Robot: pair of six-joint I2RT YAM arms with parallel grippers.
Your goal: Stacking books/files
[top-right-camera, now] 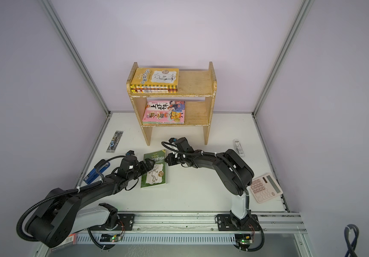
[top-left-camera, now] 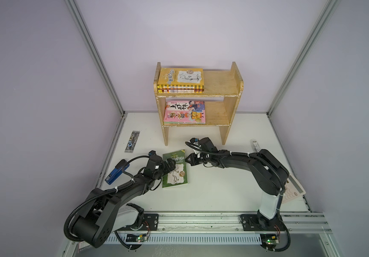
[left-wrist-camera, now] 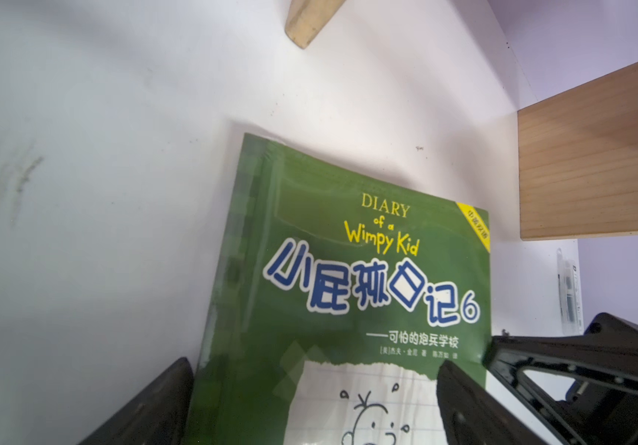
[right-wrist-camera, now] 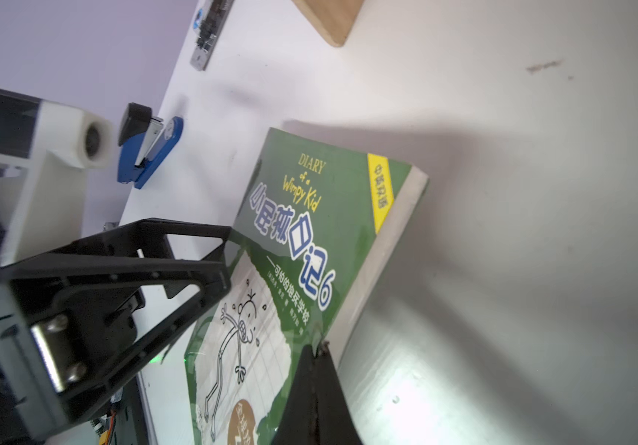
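Note:
The green book (top-left-camera: 176, 176) lies flat, face up, on the white table in front of the shelf. My right gripper is shut with nothing between its fingers. Its tips stand at the book's right, page-side edge, and the book is outside them. Above the book's left part is my left gripper (top-left-camera: 170, 165), with its fingers (left-wrist-camera: 461, 404) spread wide apart over the cover and spine side. Only the right finger hides part of the book's lower cover in the left wrist view.
A two-level wooden shelf (top-left-camera: 218, 95) stands behind, with yellow books (top-left-camera: 173, 77) on top and pink books (top-left-camera: 184, 114) below, both at left. A blue stapler (top-left-camera: 116, 172) lies left. A calculator (top-right-camera: 265, 187) and remote (top-right-camera: 238, 147) lie right.

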